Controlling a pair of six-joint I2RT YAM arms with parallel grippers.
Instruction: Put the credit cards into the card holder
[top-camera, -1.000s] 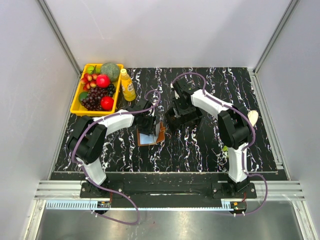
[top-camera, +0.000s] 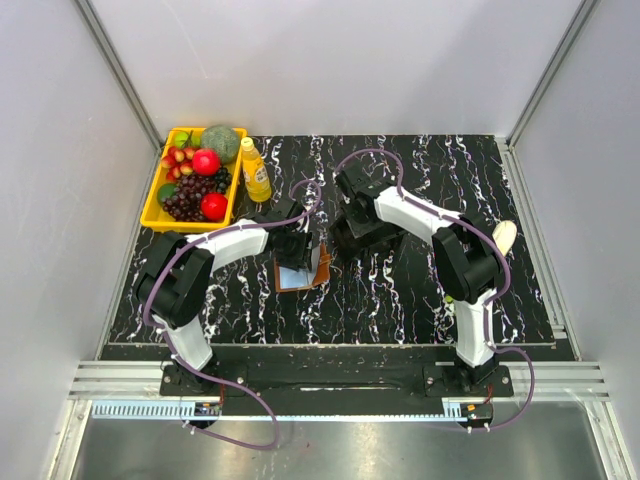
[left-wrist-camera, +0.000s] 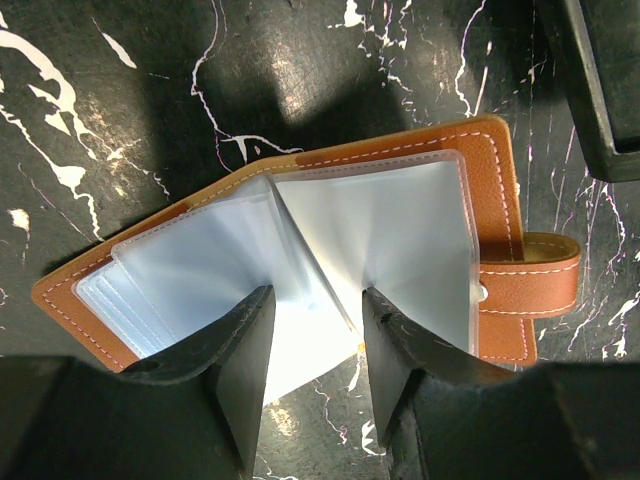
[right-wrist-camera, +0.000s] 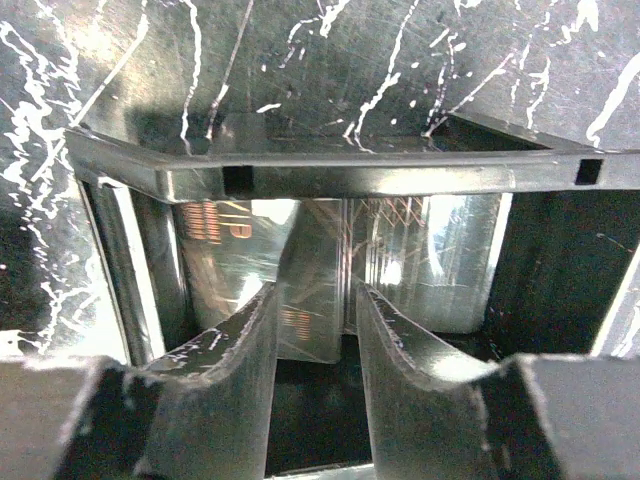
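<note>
The brown leather card holder lies spread out with its clear sleeves showing. My left gripper is over it, partly open, with the edge of a sleeve page running through the gap; the pads do not visibly pinch it. In the right wrist view a black box contains flat, shiny cards, a left card with orange print and a right card. Above these my right gripper stands partly open, its tips near the seam between the cards, no card seen gripped.
A yellow basket of fruit and a yellow bottle occupy the back left. At the far right is a pale oval object. The front of the dark marbled table is clear. The box stands close to the holder's right side.
My right gripper has shifted a little to the left over the black box. The left arm and the card holder look the same.
</note>
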